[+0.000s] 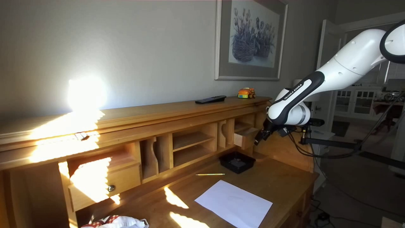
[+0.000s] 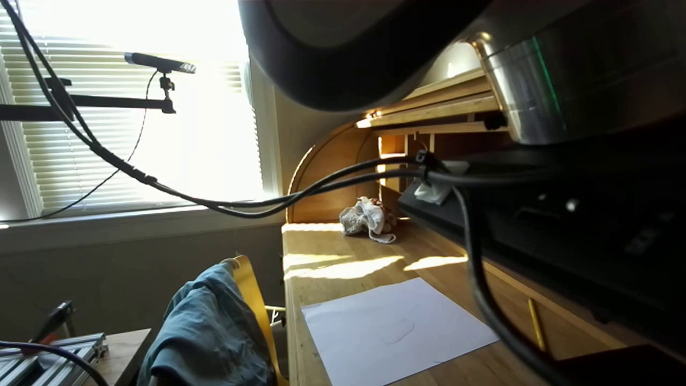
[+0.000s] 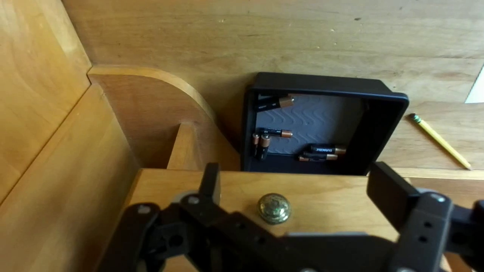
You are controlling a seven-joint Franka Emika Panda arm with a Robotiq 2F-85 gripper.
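Note:
My gripper is open, its two black fingers (image 3: pixel 210 183) wide apart. Between them in the wrist view appears the round brass knob (image 3: pixel 274 208) of a small wooden drawer, touched by neither finger. How far the knob lies from the fingertips is hard to judge. In exterior view 1 this drawer (image 1: pixel 245 137) sticks partly out of the desk hutch, with the gripper (image 1: pixel 259 139) close to its front at the right. Below the drawer, a black tray (image 1: pixel 237 162) rests on the desktop; the wrist view shows several batteries (image 3: pixel 275 103) inside it.
A yellow pencil (image 1: pixel 210 174) and white paper (image 1: pixel 233 203) lie on the desk. On the hutch top are a remote (image 1: pixel 210 99) and an orange toy vehicle (image 1: pixel 246 93). Cloth (image 2: pixel 367 219) sits at the desk's far end. Hutch dividers and the side panel flank the drawer closely.

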